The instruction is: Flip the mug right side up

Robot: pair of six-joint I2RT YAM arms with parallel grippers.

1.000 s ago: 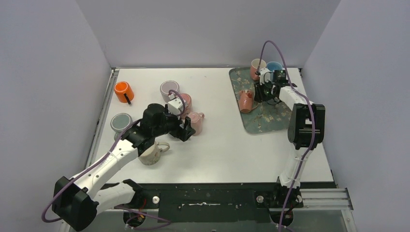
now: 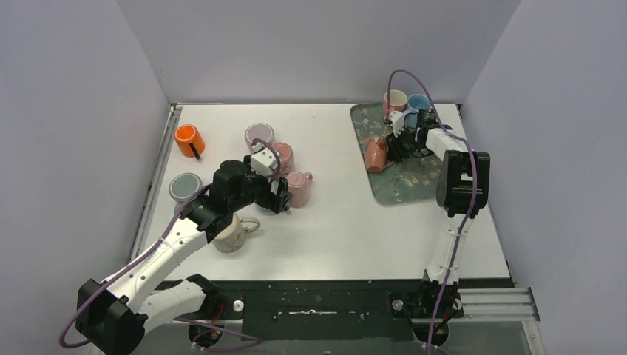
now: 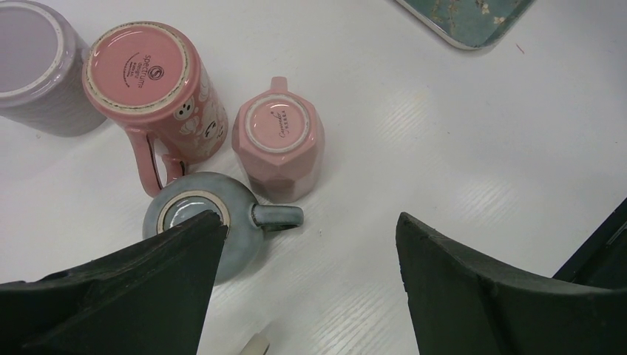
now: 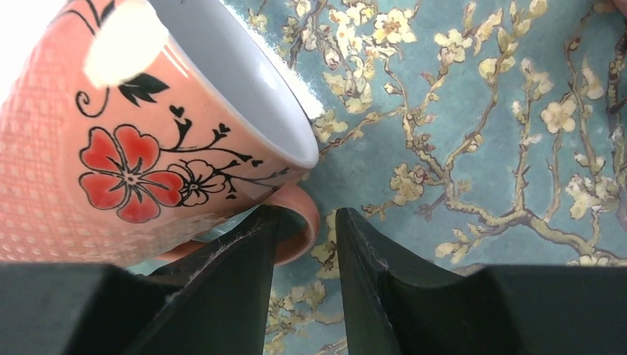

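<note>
A coral mug with red flowers [image 4: 170,148] lies on its side on the floral tray, its white inside facing the upper right of the right wrist view. Its handle [image 4: 313,225] shows between the fingertips of my right gripper, which is part open. The left finger [image 4: 248,274] overlaps the handle's opening. Whether it reaches through the loop I cannot tell. In the top view that same mug [image 2: 375,157] is left of the right gripper. My left gripper is open, nothing between its fingers, above the table beside several upside-down mugs.
Behind the right gripper stand an upright pink mug [image 2: 396,99] and a blue mug [image 2: 418,102] on the tray [image 2: 399,194]. At left are an orange mug [image 2: 189,140], a grey-green mug [image 2: 185,185] and a cream mug [image 2: 231,237]. The table's middle is clear.
My right gripper has shifted slightly left, closer to the lying mug, with its forearm also moving left. The mug looks unmoved. The left arm has shifted only a little.
</note>
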